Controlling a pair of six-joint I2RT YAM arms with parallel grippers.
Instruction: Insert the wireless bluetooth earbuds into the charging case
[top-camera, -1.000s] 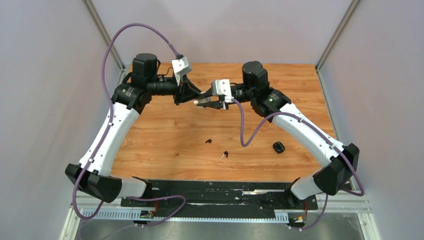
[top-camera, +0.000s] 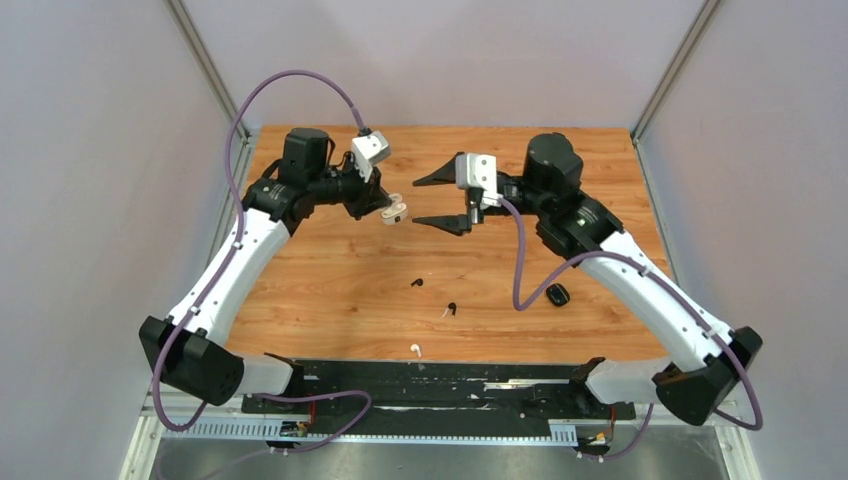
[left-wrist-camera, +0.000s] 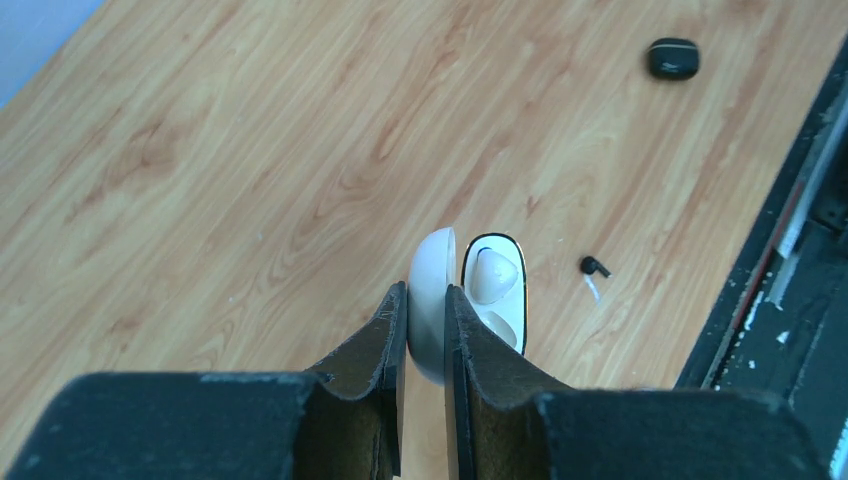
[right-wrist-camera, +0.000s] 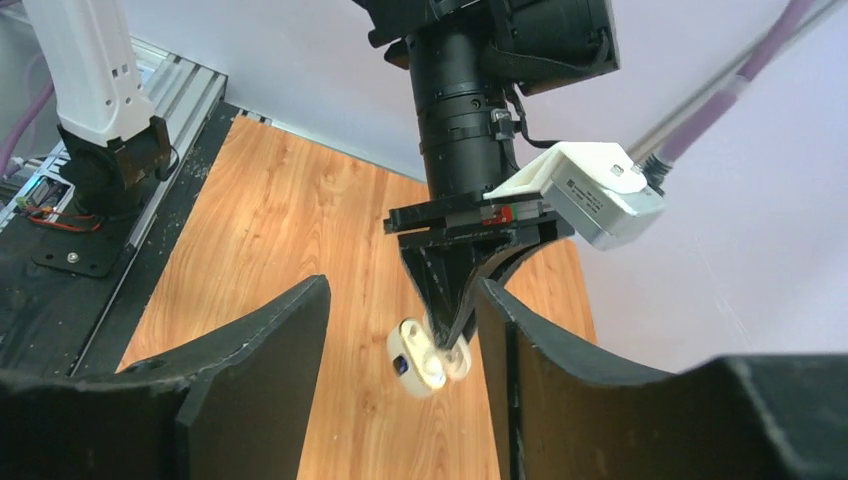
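My left gripper is shut on the white charging case (top-camera: 394, 210); in the left wrist view its upright lid (left-wrist-camera: 430, 260) is between the fingers, the body with two rounded hollows or contents beside it. My right gripper (top-camera: 428, 200) stands open to the right of the case, nothing between its fingers; in the right wrist view the case (right-wrist-camera: 415, 355) shows ahead of it. A white earbud (top-camera: 415, 349) lies at the table's front edge. Black earbuds (top-camera: 417, 282) lie on the wood, one beside a small pale piece.
A black case (top-camera: 558, 295) lies on the right of the wooden table. Walls enclose the sides and back; a black strip runs along the front. The left front of the table is clear.
My right gripper has opened and backed to the right, away from the case. The left arm has shifted slightly with the case. A white earbud has fallen toward the front edge of the table.
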